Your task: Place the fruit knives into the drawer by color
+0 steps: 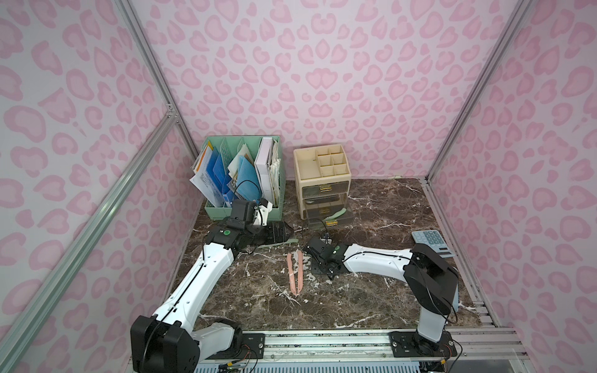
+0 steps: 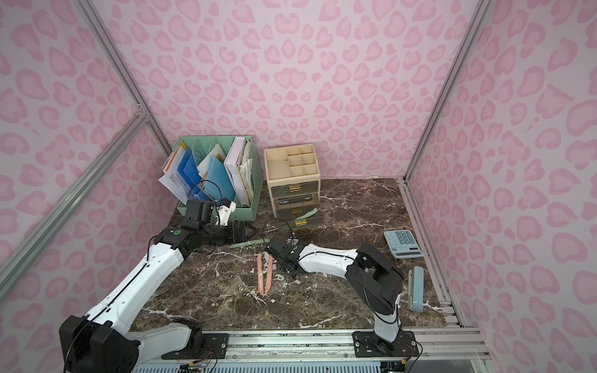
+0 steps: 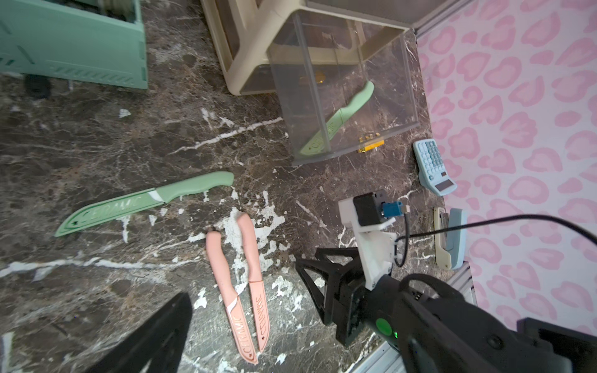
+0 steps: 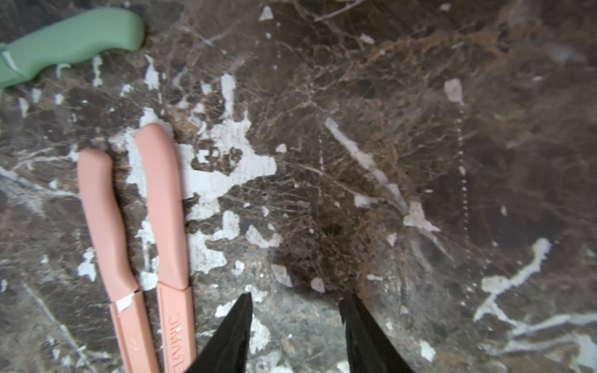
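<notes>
A green knife (image 3: pixel 192 186) lies crosswise on the table. Two pink knives (image 4: pixel 163 199) (image 4: pixel 108 223) lie nearly parallel below it. The middle drawer (image 3: pixel 388 105) of the cream cabinet (image 1: pixel 321 168) is pulled out and holds another green knife (image 3: pixel 351 102). My left gripper (image 1: pixel 277 232) hangs open above the green knife on the table, fingers empty. My right gripper is low, just right of the pink knives, its fingertips apart with only table between them.
A green file box (image 1: pixel 242 209) full of folders stands back left. A calculator (image 2: pixel 403 243) and a stapler (image 2: pixel 416 289) lie at the right edge. The table's back right is clear.
</notes>
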